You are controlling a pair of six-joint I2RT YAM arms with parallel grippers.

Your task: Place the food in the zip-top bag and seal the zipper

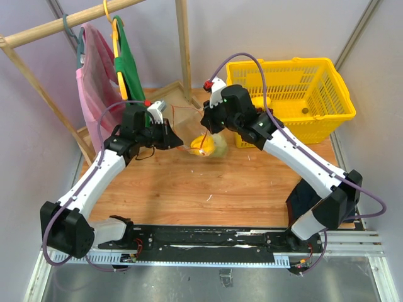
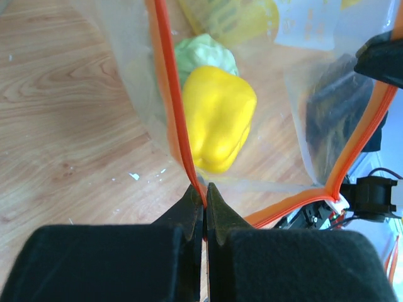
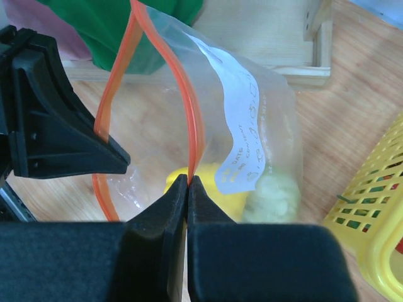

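Note:
Between my arms hangs the clear bag (image 1: 184, 129) with an orange rim, its mouth spread. Inside are a yellow pepper-like food and a pale green food, also visible in the right wrist view as a pale green shape (image 3: 272, 198) behind the plastic. My left gripper is shut on the orange rim (image 2: 170, 82) at one side of the mouth. On the other side, my right gripper is shut with the rim (image 3: 192, 119) running into its fingertips. A white written label (image 3: 242, 119) is on the bag.
A yellow basket (image 1: 315, 113) holding food stands at the back right. Pink cloth (image 1: 97, 75) and green cloth (image 1: 128, 63) hang from a wooden rack (image 1: 69, 20) at the left. Bare table (image 1: 208, 195) lies in front of the bag.

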